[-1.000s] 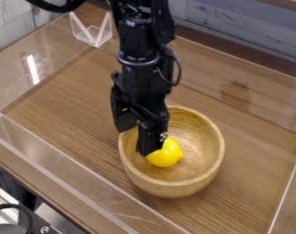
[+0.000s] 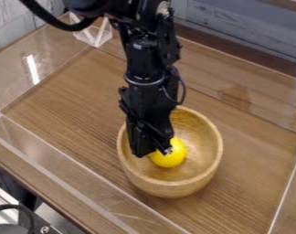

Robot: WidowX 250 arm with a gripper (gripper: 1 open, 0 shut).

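Observation:
A light wooden bowl (image 2: 191,180) sits on the wooden table, holding a yellow object (image 2: 172,157) that looks like a lemon or similar rounded item. My black gripper (image 2: 154,143) reaches down into the bowl at its left half, just above and left of the yellow object and partly over it. Its fingertips are dark and overlapping in this view, so I cannot see clearly whether they are open or shut, or what is between them.
Bare wooden table (image 2: 59,110) lies to the left and behind. A clear plastic piece (image 2: 92,29) stands at the back left. Clear panels border the table at the sides, and a dark cable is at the lower left.
The gripper's lower part has shifted and turned over the bowl's left half, covering more of the area beside the yellow object.

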